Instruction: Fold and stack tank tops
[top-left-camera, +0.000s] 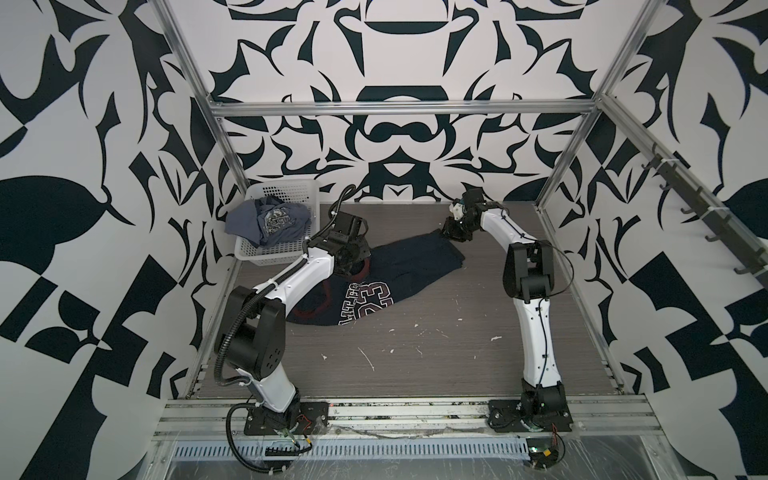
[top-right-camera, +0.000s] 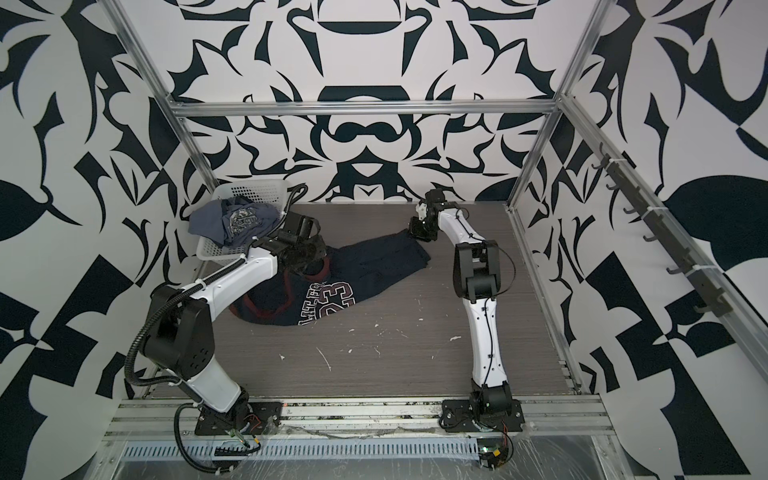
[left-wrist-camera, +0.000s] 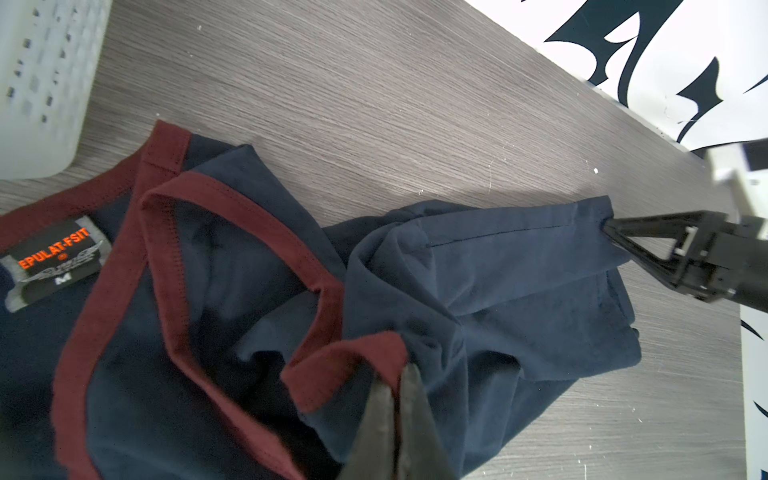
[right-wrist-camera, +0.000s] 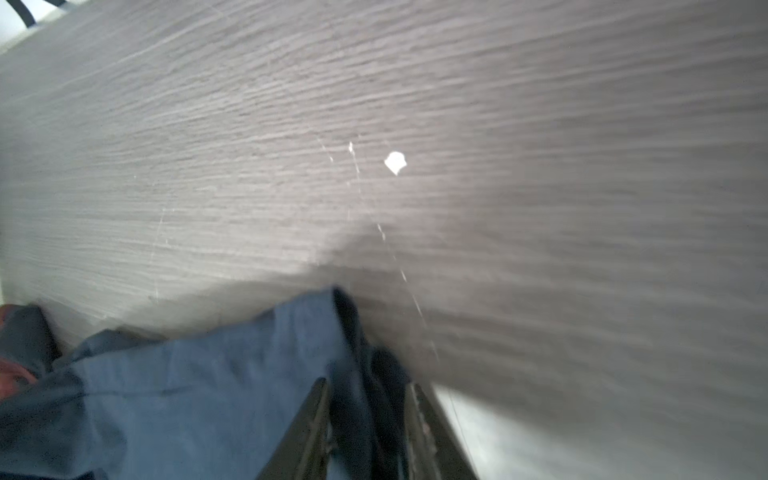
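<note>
A navy tank top with maroon trim and a white number (top-left-camera: 424, 254) lies spread diagonally across the table. My left gripper is shut on a maroon strap and bunched navy cloth near the middle of the shirt, as the left wrist view shows. My right gripper is part open at the shirt's right end, its fingertips either side of or just over the folded navy corner; whether cloth is held is unclear. A blue-grey garment with a print (top-left-camera: 268, 220) rests in the white basket.
The white basket (top-right-camera: 256, 192) stands at the back left, beside my left arm. The table (top-left-camera: 424, 344) is strewn with small white threads and scraps in front of the shirt and to the right. Patterned walls and metal rails surround it.
</note>
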